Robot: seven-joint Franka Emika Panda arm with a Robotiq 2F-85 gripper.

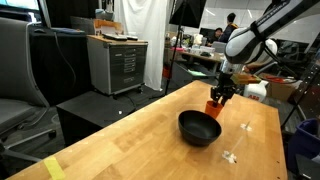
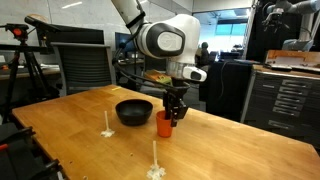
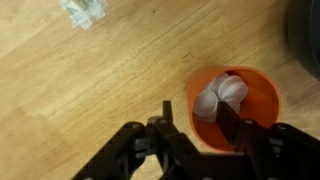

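An orange cup [image 2: 164, 126] stands upright on the wooden table, right beside a black bowl [image 2: 134, 112]. Looking down from the wrist, I see several pale, rounded pieces [image 3: 221, 96] inside the cup [image 3: 270, 97]. My gripper is over the cup's near rim with its fingers apart. One dark finger [image 3: 230, 122] reaches over the cup's opening, while the other is outside the wall on the left, so the rim lies between them. Whether either finger touches the cup is hard to tell.
Two small whitish items [image 2: 107, 125] [image 2: 155, 163] rest on the table, apart from the cup. The bowl [image 3: 305, 35] is close by the cup in the wrist view. Much of the wooden tabletop [image 1: 120, 145] is bare.
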